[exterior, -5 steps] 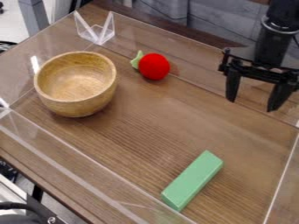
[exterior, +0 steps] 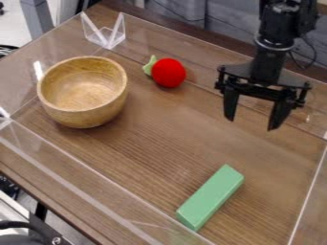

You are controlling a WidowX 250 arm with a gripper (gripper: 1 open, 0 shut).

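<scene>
My black gripper (exterior: 263, 100) hangs over the right back of the wooden table, its two fingers spread wide apart with nothing seen between them. To its left lies a red round object (exterior: 170, 73) with a green top. A tan bowl (exterior: 82, 113) sits at the left, and a green block (exterior: 211, 196) lies at the front, below and left of the gripper.
A clear plastic object (exterior: 106, 33) stands at the back left. The middle of the table (exterior: 153, 153) is clear.
My gripper has moved steadily to the left across the back right of the table. The objects on the table have not moved.
</scene>
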